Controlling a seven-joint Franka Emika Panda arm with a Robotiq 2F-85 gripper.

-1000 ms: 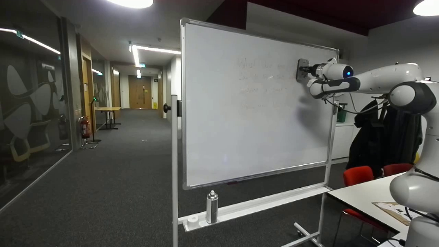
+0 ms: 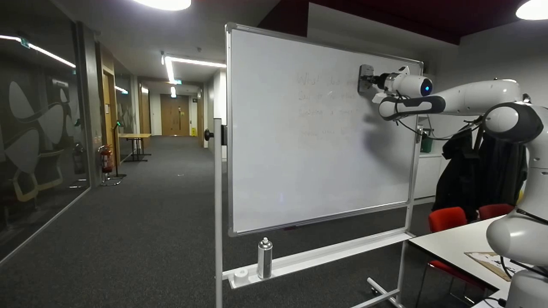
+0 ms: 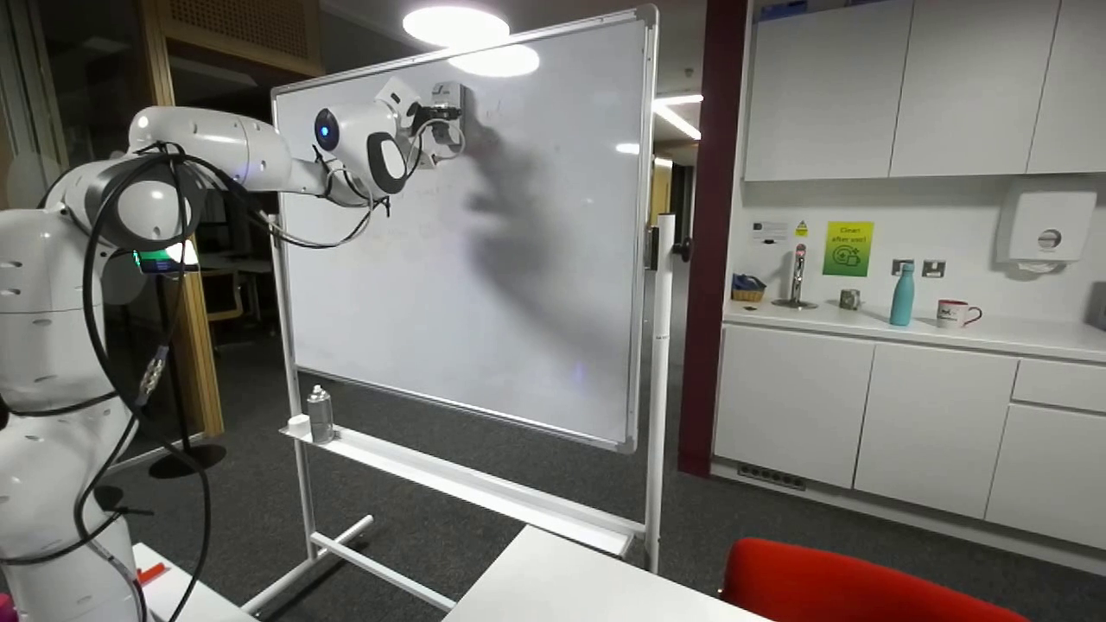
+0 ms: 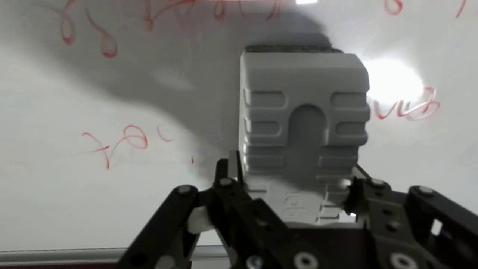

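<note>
A grey whiteboard eraser (image 4: 307,125) fills the centre of the wrist view, its dark felt edge facing the board. My gripper is shut on it, a black finger on each side. In exterior view 1 the eraser (image 2: 365,78) is at the upper right of the whiteboard (image 2: 308,174), against or very near its surface; exact contact is hard to tell. Red handwriting (image 4: 127,139) shows on both sides of the eraser in the wrist view. From exterior view 1 the writing (image 2: 326,105) looks faint, in several lines left of the gripper.
A spray can (image 2: 264,259) and a white round object (image 2: 241,277) stand on the ledge (image 2: 329,256) below the board. White tables (image 2: 462,246) and red chairs (image 2: 448,219) are close to the arm's base. The board's lower half is clear.
My gripper and the eraser have moved left and slightly up across the board in exterior view 1. The eraser is still held. The can and ledge are unchanged.
</note>
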